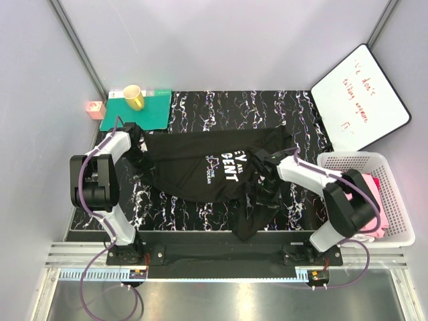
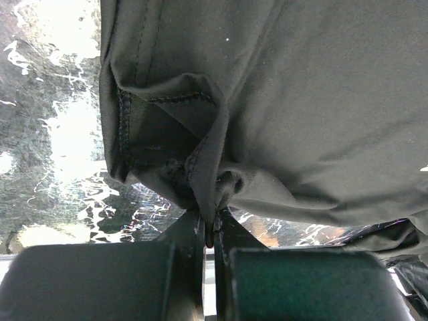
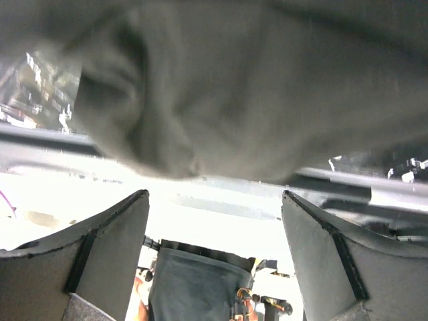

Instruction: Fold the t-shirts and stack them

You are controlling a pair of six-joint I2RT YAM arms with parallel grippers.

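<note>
A black t-shirt (image 1: 194, 174) with white print lies spread on the dark marble table, its right part bunched and hanging toward the front edge. My left gripper is shut on a folded edge of it at the shirt's left side. My right gripper is over the shirt's lower right part, fingers apart, with the dark cloth (image 3: 234, 93) blurred just beyond the tips.
A white basket (image 1: 394, 214) with pink and red cloths stands at the right. A whiteboard (image 1: 354, 100) is at the back right. A teal mat (image 1: 147, 117), yellow mug (image 1: 134, 97) and pink box (image 1: 95, 110) sit at the back left.
</note>
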